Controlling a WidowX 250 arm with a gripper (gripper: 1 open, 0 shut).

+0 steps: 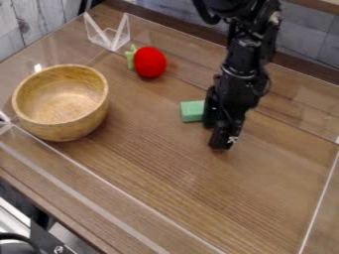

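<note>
My black gripper [219, 129] reaches down from the top right over the wooden table [159, 189], its lower end at the right side of a green block [191, 111]. The block is partly hidden behind it. I cannot tell whether the fingers are open or shut on the block.
A wooden bowl [58, 101] sits at the left. A red tomato-like object [150, 63] with something pale green beside it lies at the back, near a clear plastic V-shaped item [106, 30]. The front and right of the table are clear.
</note>
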